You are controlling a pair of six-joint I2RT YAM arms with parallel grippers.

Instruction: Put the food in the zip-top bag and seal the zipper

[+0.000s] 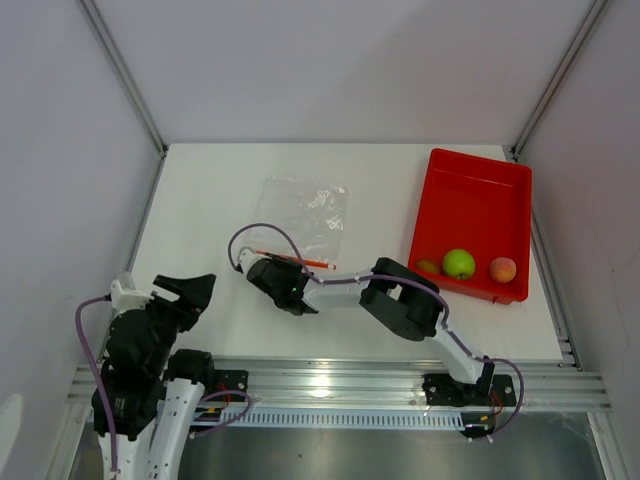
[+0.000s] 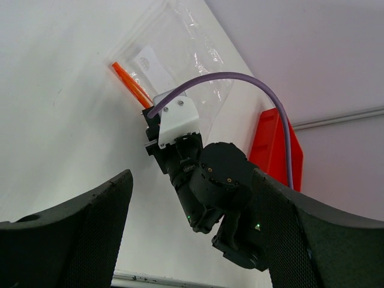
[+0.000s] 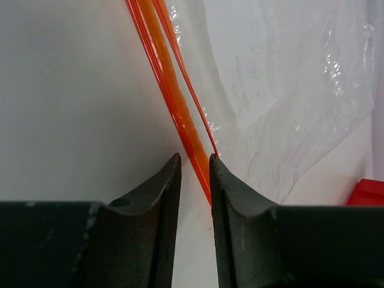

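Note:
A clear flat bag (image 1: 308, 212) lies mid-table with an orange-red zipper strip (image 1: 318, 265) along its near edge. Over that strip is my right gripper (image 1: 246, 262). In the right wrist view, its fingertips (image 3: 175, 165) stand apart, the strip (image 3: 174, 90) running down into the gap between them; whether they touch it, I cannot tell. My left gripper (image 1: 208, 292) is off the table's left front corner, its fingers (image 2: 114, 201) wide apart and empty. A green apple (image 1: 459, 264), a peach (image 1: 503, 269) and a brownish item (image 1: 428, 267) lie in the red bin.
The red bin (image 1: 520, 215) stands at the table's right side. My right arm (image 1: 400, 300) crosses the front of the table between bag and bin. Bare table (image 1: 200, 200) shows left of the bag.

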